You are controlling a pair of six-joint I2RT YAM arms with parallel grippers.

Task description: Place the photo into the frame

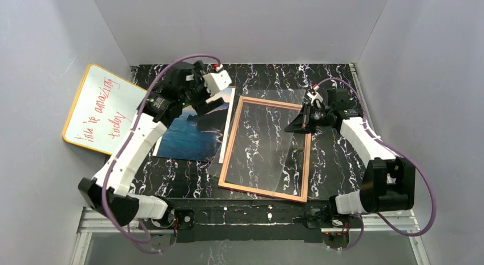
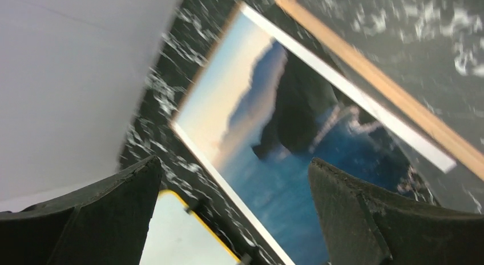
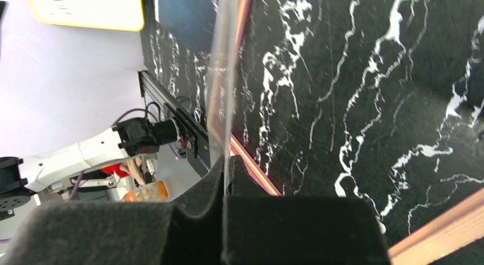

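Note:
The photo (image 1: pixel 185 138), a blue sea with dark cliffs and a white border, lies flat left of the empty wooden frame (image 1: pixel 262 192). Above the photo hovers my left gripper, open, its fingers (image 2: pixel 348 219) wide apart and nothing between them. My right gripper (image 1: pixel 291 128) is over the frame's right side, shut on a clear sheet (image 3: pixel 222 76). Seen edge-on in the right wrist view, the sheet stretches away from the fingertips. From the top it shows only as a faint sheen across the frame, so its full outline is hard to trace.
A yellow-edged whiteboard (image 1: pixel 103 109) with red writing leans at the left, behind my left arm. Dark marbled table (image 1: pixel 334 168) is free to the right of the frame. Grey walls close in the back and sides.

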